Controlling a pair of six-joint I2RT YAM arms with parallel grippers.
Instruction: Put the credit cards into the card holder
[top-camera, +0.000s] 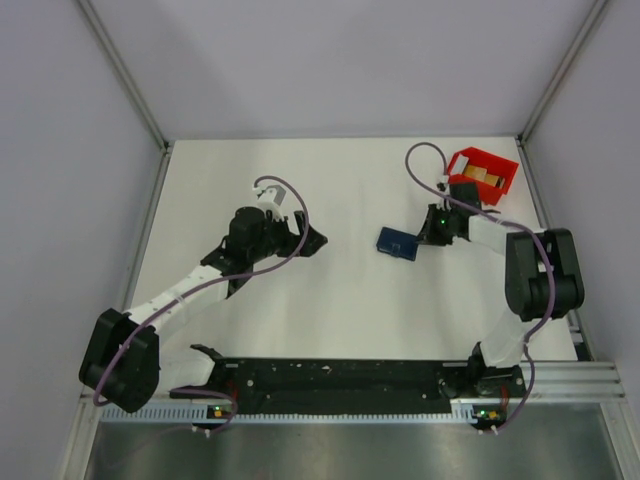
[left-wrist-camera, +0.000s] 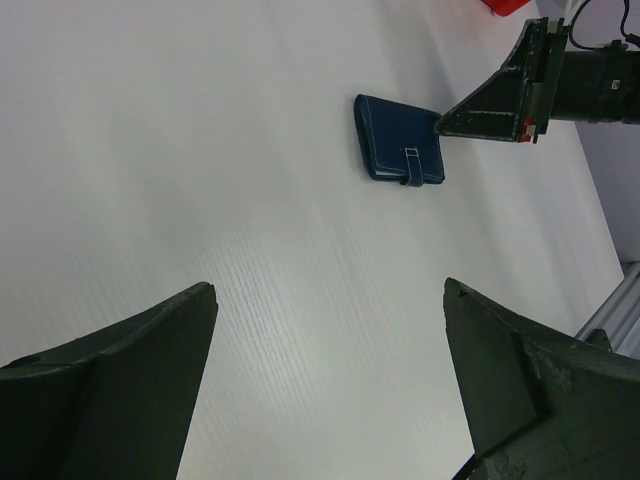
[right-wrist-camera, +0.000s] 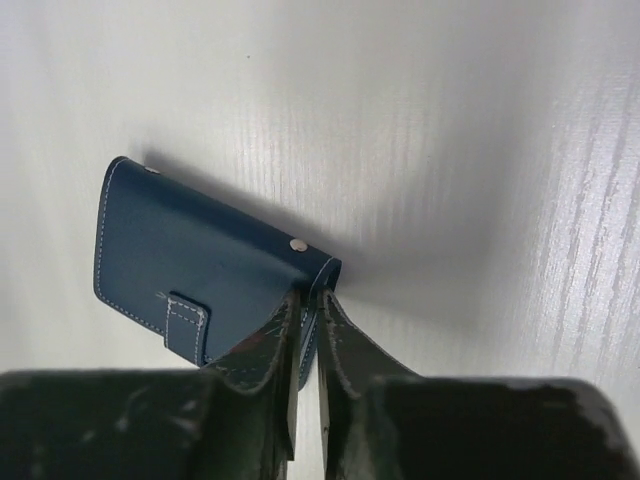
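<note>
The navy leather card holder (top-camera: 397, 242) lies on the white table right of centre, its snap strap showing in both wrist views (left-wrist-camera: 400, 135) (right-wrist-camera: 190, 255). My right gripper is at the holder's right edge, fingertips nearly together on that edge; whether it grips it is unclear. My left gripper stands open over bare table, left of the holder, with nothing between its fingers.
A red box (top-camera: 505, 165) at the back right holds light and tan card-like items, probably the cards, partly hidden by the right arm in the top view. The middle and left of the table are clear.
</note>
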